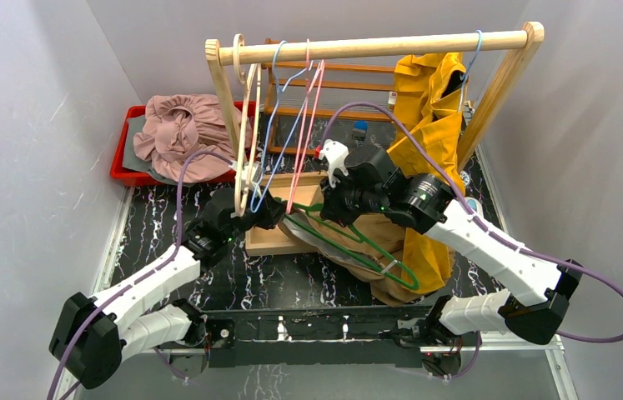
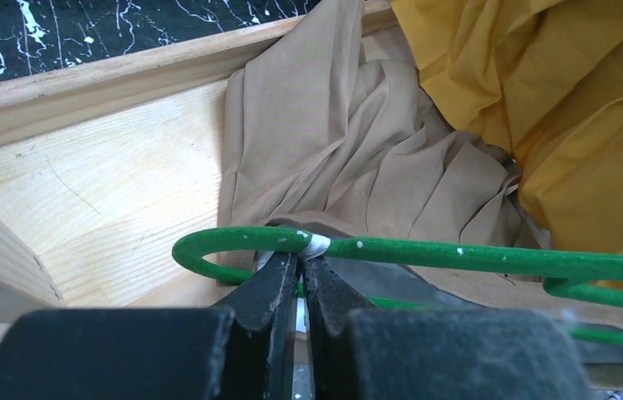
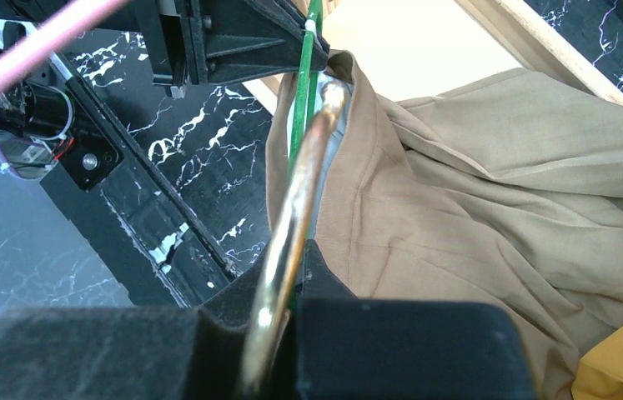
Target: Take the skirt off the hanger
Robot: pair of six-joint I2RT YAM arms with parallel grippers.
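Observation:
A green hanger (image 1: 358, 258) (image 2: 458, 254) (image 3: 303, 100) lies low with the brown skirt (image 1: 341, 267) (image 2: 308, 142) (image 3: 458, 217) around it, partly over the wooden tray. My left gripper (image 1: 278, 215) is shut at the hanger's end; whether anything thin is between its fingertips is hard to see. My right gripper (image 1: 329, 212) is shut on the green hanger, farther along it; a blurred metal hook in front partly hides the fingers.
The wooden rack (image 1: 374, 46) with hanging empty hangers stands above both arms. A yellow garment (image 1: 424, 108) hangs at right. A red bin (image 1: 120, 154) of clothes sits back left. The tray's left part (image 2: 91, 167) is bare.

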